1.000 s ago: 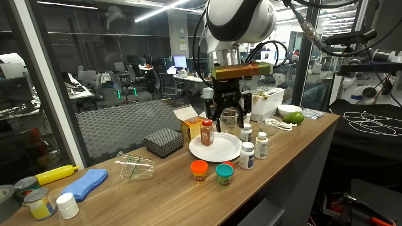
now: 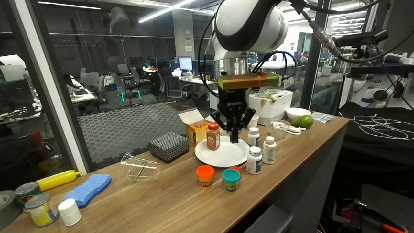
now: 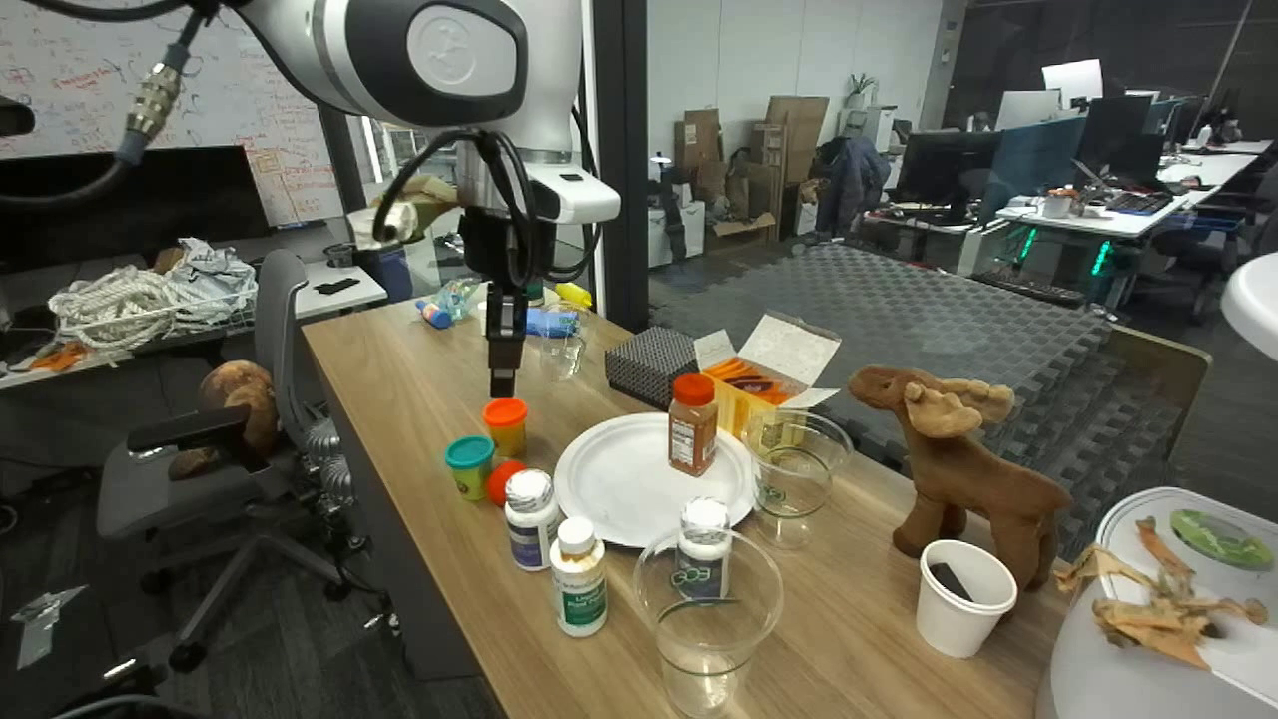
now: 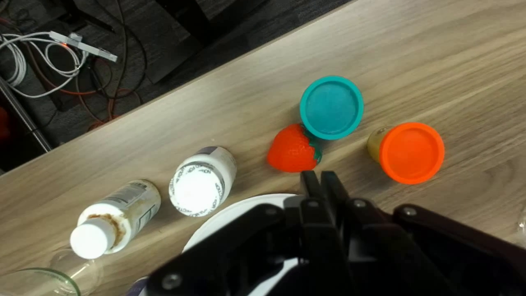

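Note:
My gripper (image 2: 234,139) hangs in the air above the toy strawberry beside the white plate (image 2: 239,157), fingers pointing down. In the wrist view its two fingers (image 4: 310,181) stand almost together with a thin gap, and I make out nothing between them. A spice jar with a red lid (image 3: 692,426) stands upright on the plate. Beside the plate are a Play-Doh tub with an orange lid (image 4: 412,153), one with a teal lid (image 4: 331,107), and a red toy strawberry (image 4: 293,149) close against the teal-lidded tub.
Pill bottles (image 3: 532,517) and clear cups (image 3: 707,629) crowd one side of the plate. Behind it stand a black patterned box (image 2: 169,146) and an open yellow carton (image 2: 197,132). A clear cup (image 2: 139,167) lies tipped over. The front left counter holds cans, a white bottle, a blue sponge and a yellow bottle.
The gripper's fingers have come together from wide apart, and the gripper sits slightly lower. The tipped clear cup has rolled a little. The plate, jar and tubs stay put.

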